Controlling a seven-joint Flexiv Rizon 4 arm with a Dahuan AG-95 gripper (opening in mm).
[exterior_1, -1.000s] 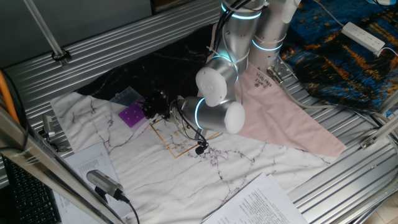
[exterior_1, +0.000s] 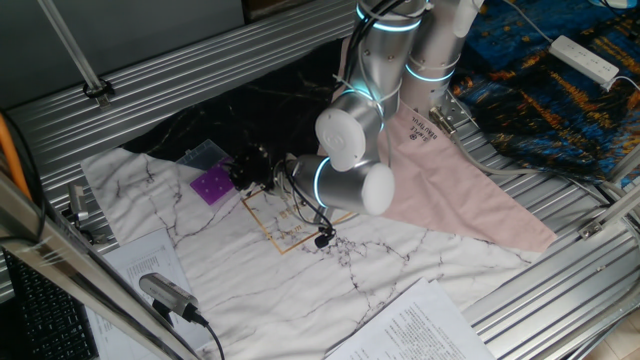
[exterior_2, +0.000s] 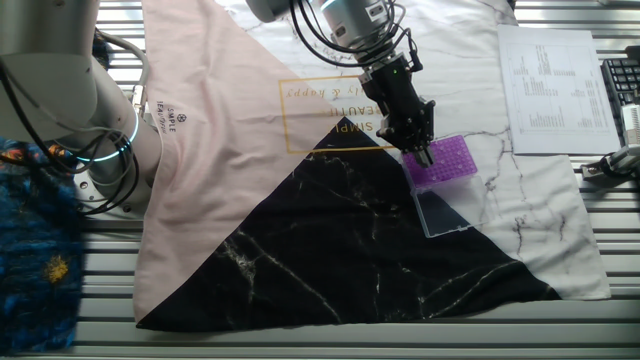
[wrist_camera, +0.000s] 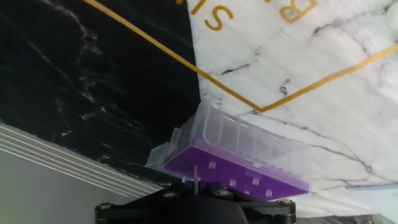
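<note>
A purple rack with small holes (exterior_2: 452, 166) lies on the marble-print cloth, with an open clear lid (exterior_2: 442, 213) at its side. My gripper (exterior_2: 427, 158) points down at the edge of the rack nearest the arm, its fingertips close together. In the wrist view, the purple rack (wrist_camera: 239, 176) with its clear walls fills the lower middle, just ahead of the gripper. The fingers look shut, and a thin pale upright sliver shows at their middle; I cannot tell what it is. Exterior view 1 shows the dark gripper (exterior_1: 240, 172) beside the purple rack (exterior_1: 209, 187).
The cloth (exterior_2: 330, 260) has black, white and pink areas and covers most of the table. Printed sheets (exterior_2: 560, 90) lie beyond the rack, near a keyboard (exterior_1: 40, 310). A small camera-like device (exterior_1: 168, 295) stands near the metal post. Much of the cloth is clear.
</note>
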